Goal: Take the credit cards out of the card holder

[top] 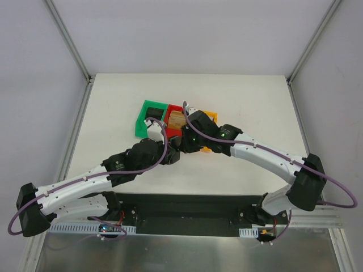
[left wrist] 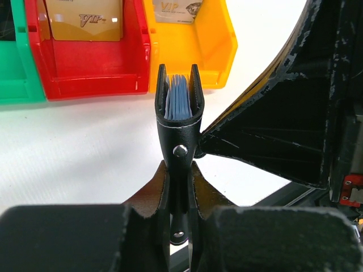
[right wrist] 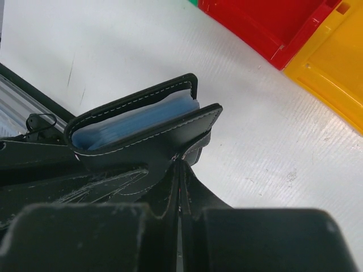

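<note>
A black leather card holder (left wrist: 178, 136) stands upright in my left gripper, which is shut on it. Pale blue clear sleeves show in its open top, also seen in the right wrist view (right wrist: 136, 122). My right gripper is shut right at the holder's side, its tips against the dark leather; nothing is visible between its fingers. In the top view both grippers meet at the holder, which they largely hide.
Behind the holder stand a green bin (left wrist: 14, 79), a red bin (left wrist: 93, 76) with a gold VIP card, and an orange bin (left wrist: 207, 51) with a silver VIP card. White table surface is clear in front of them.
</note>
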